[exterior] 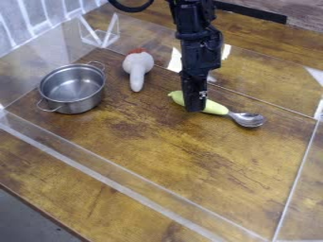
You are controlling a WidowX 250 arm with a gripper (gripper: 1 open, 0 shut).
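Observation:
My black gripper (190, 95) reaches down from the top centre, its tips just over a pale green elongated object (210, 108) that lies on the wooden table beside a silver spoon head (247, 119). The gripper looks shut, and I see nothing clearly held between its dark fingers. Whether the tips touch the green object is unclear.
A steel pot (72, 89) with handles stands at the left. A white object with a red top (138, 68) lies between pot and gripper. The front of the wooden table (151, 180) is clear.

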